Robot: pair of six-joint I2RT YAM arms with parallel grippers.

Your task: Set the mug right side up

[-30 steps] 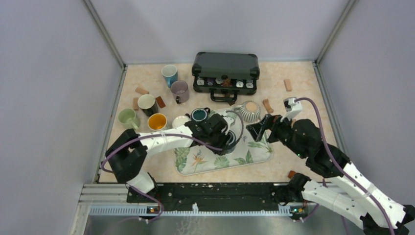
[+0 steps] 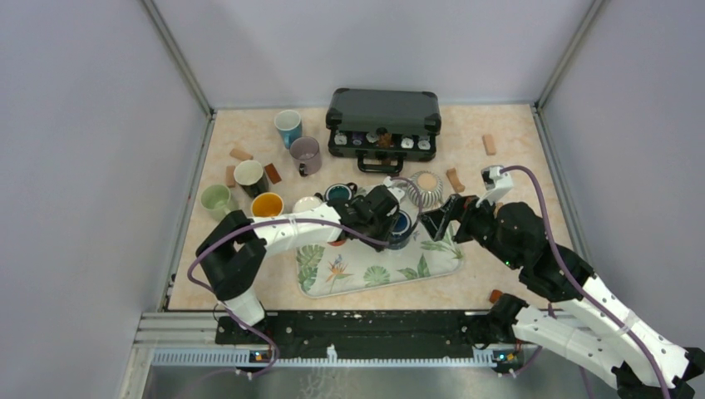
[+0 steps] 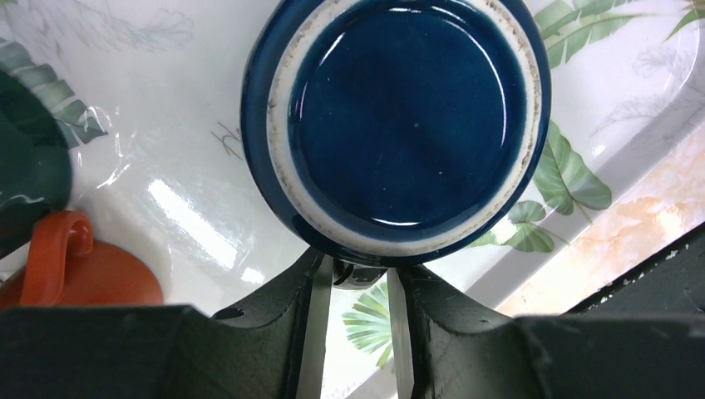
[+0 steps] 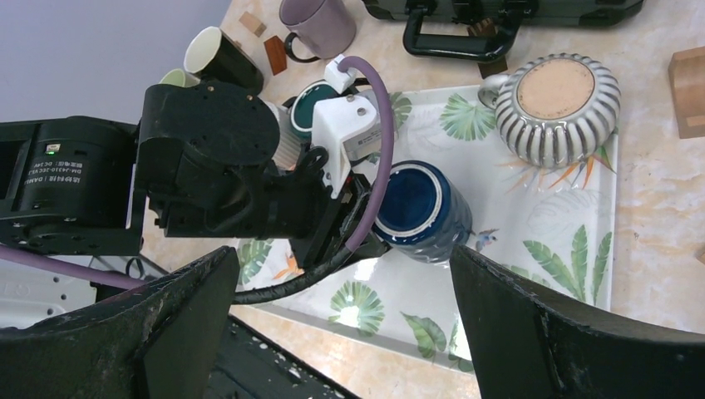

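A dark blue mug (image 3: 399, 116) stands upside down on the floral tray (image 2: 341, 278), its base upward. My left gripper is at the mug's near side in the left wrist view, the fingertips close around a dark part just under the base rim, probably the handle; whether they grip it is unclear. The right wrist view shows the same mug (image 4: 441, 220) beside the left arm. My right gripper (image 2: 432, 218) hangs open above the right part of the tray, with nothing between its fingers.
A ribbed cup (image 4: 557, 125) sits upside down at the tray's back right. An orange mug (image 3: 108, 278) and a green one (image 3: 25, 158) are left of the blue mug. A dark case (image 2: 382, 112) is at the back; several mugs and wooden blocks stand on the left.
Since about a second ago the left arm has shifted slightly toward the back and right, and the blue mug has moved with it. The right arm looks unchanged.
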